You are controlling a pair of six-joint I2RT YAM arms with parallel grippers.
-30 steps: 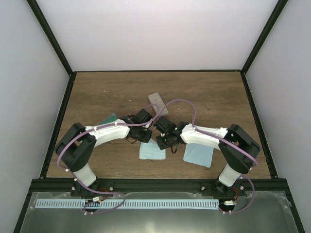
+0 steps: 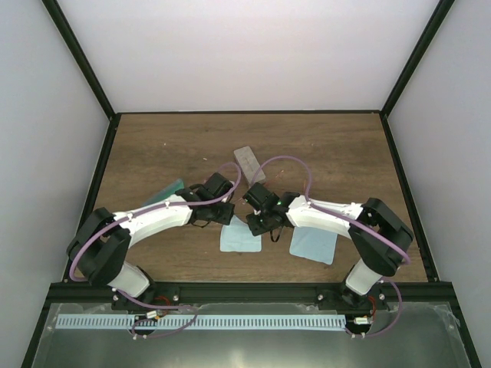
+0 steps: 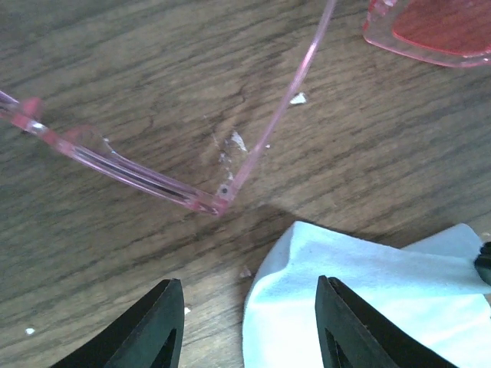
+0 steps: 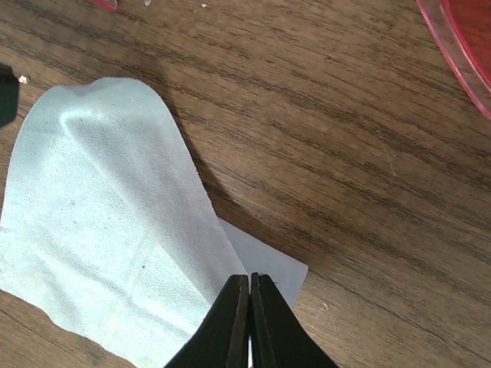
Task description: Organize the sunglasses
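Pink sunglasses (image 3: 176,188) with unfolded temples lie above a pale blue cloth (image 3: 360,307) in the left wrist view; a red-lensed pair (image 3: 445,23) is at upper right. My left gripper is open at the cloth's folded edge, nothing between its fingers. My right gripper is shut at the cloth's folded right edge; whether it pinches any fabric is unclear. A red lens (image 4: 472,31) shows at top right of the right wrist view. In the top view, the arms hide most of the sunglasses.
A second blue cloth (image 2: 313,249) lies at front right, a grey block (image 2: 247,159) at the back centre, and a teal item (image 2: 165,192) beside the left arm. The back of the wooden table (image 2: 307,138) is mostly clear.
My left arm has drawn back leftward from the centre. The right arm looks unmoved.
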